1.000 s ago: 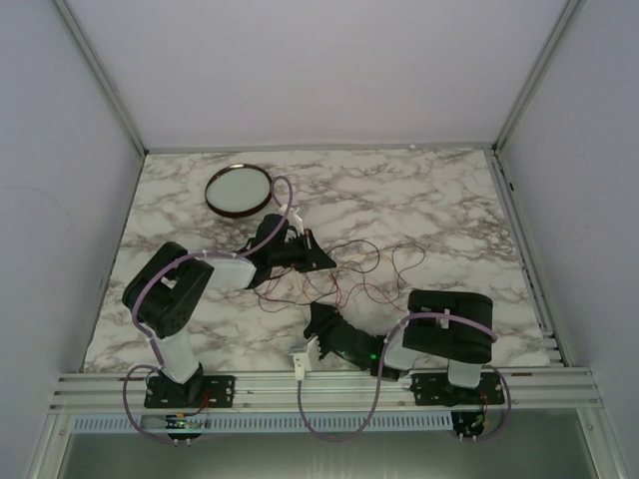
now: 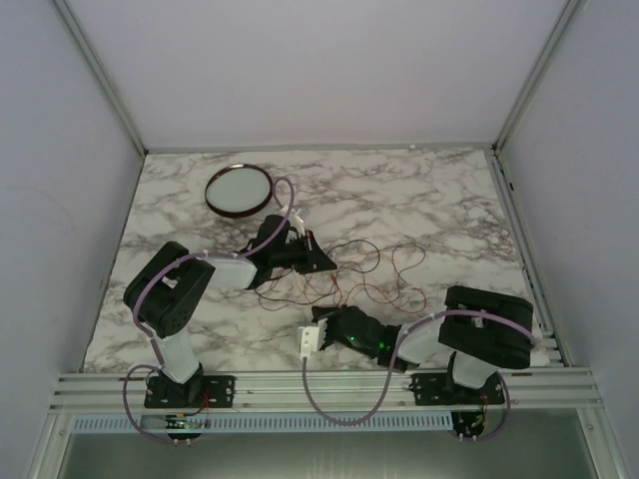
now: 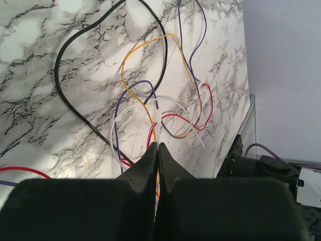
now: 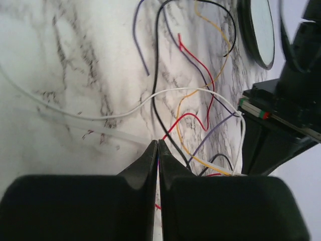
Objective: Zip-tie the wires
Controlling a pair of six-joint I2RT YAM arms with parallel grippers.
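Several thin wires lie in a tangle: an orange wire point(image 3: 123, 75), a purple wire, a red wire point(image 3: 211, 100), a black wire point(image 3: 59, 85) and a white wire point(image 3: 173, 102). A pale translucent strip point(image 3: 158, 120), seemingly a zip tie, reaches the tips of my left gripper, which is shut. Orange shows at its finger seam, but whether anything is pinched there is unclear. My right gripper is shut too, low over the marble near the front. Behind its tips runs a blurred pale strip point(image 4: 110, 131); no grip on it can be made out.
A round white dish with a dark rim point(image 2: 207, 192) stands at the back left. My two arms are close together over the tangle. Bare marble point(image 2: 429, 185) stretches across the back right, and walls enclose the sides.
My right forearm has swung to the right and slightly away from the front rail, while its tip stays near the same place. The fingers of my right gripper closed without catching the pale strip, and there is nothing between them. The left arm and the wires look nearly unchanged.
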